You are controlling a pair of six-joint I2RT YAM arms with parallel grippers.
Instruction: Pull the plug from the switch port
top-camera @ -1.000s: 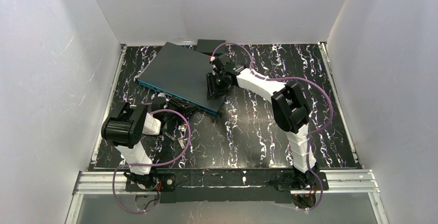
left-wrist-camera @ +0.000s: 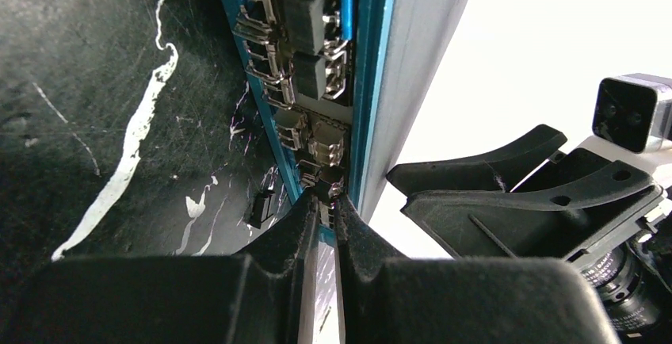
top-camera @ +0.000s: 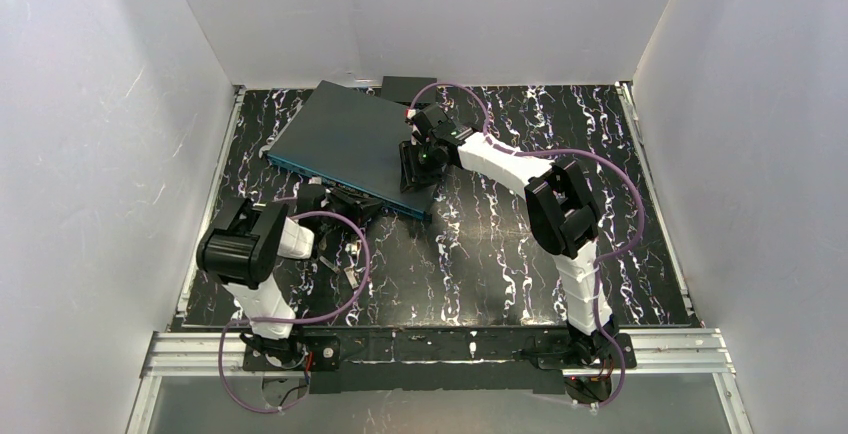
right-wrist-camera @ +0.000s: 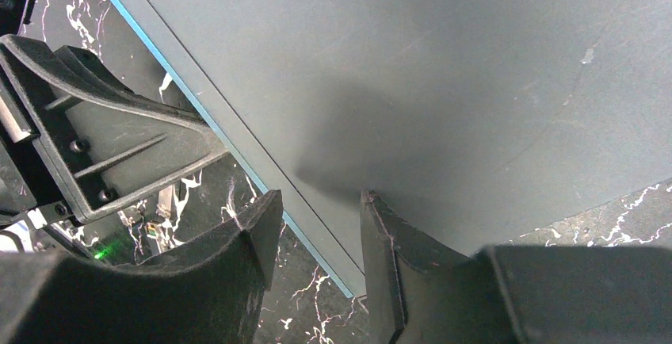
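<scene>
The dark grey flat switch (top-camera: pixel 350 144) with its blue front edge lies at an angle at the back left. In the left wrist view its port row (left-wrist-camera: pixel 305 66) holds several small metal and black plugs. At the lower end of that row, my left gripper has its fingertips against a small dark plug (left-wrist-camera: pixel 331 179). A narrow gap runs between the fingers; whether they grip the plug is unclear. My right gripper is over the switch's right front corner, its fingers apart with the switch's surface visible between them. Contact there is hidden.
Small loose parts (top-camera: pixel 351 278) lie on the black marble table (top-camera: pixel 490 264) in front of the switch. A dark flat piece (top-camera: pixel 408 89) sits behind it. Purple cables (top-camera: pixel 365 254) loop along both arms. The middle and right of the table are clear.
My left arm moved slightly toward the back over the last second. The right arm looks unmoved.
</scene>
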